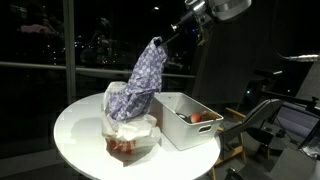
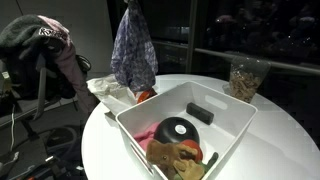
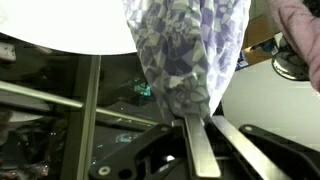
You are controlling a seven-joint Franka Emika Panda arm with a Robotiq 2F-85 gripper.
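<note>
A blue-and-white patterned cloth (image 1: pixel 138 88) hangs from my gripper (image 1: pixel 159 42), which is shut on its upper end. Its lower end reaches into or against a crumpled white bag (image 1: pixel 140 131) on the round white table (image 1: pixel 80 140); exactly how they meet cannot be told. An orange-red thing (image 1: pixel 121 146) shows low in the bag. In the wrist view the cloth (image 3: pixel 185 60) runs out from between the gripper's (image 3: pixel 197 118) fingertips. In exterior view 2 the cloth (image 2: pixel 132 50) hangs behind the white bin (image 2: pixel 238 128).
The bin stands beside the bag, holding a black round thing (image 2: pixel 177 130), a brown plush toy (image 2: pixel 172 157) and other items. A clear container (image 2: pixel 247 77) is at the table's far edge. Bare tabletop (image 2: pixel 275 140) lies to the bin's right.
</note>
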